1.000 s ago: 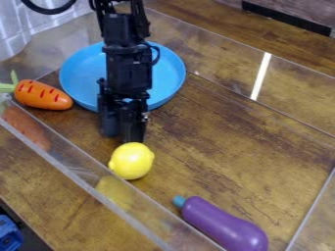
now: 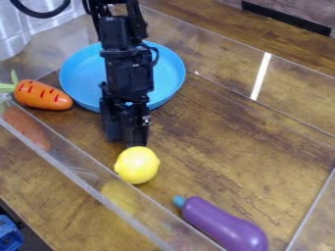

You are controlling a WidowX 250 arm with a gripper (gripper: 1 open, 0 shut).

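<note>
My black gripper [image 2: 125, 125] hangs low over the wooden surface, just in front of a blue bowl [image 2: 167, 81]. A yellow round toy [image 2: 137, 165] lies a little in front of the fingertips. A toy carrot [image 2: 42, 95] is at the left and a purple eggplant [image 2: 225, 225] at the bottom right. The fingers are dark and overlap, so their opening is hard to make out.
Clear plastic walls border the work area, one running diagonally across the lower left. A blue object [image 2: 8, 235] sits at the lower-left corner. The wooden surface to the right [image 2: 249, 137] is otherwise free.
</note>
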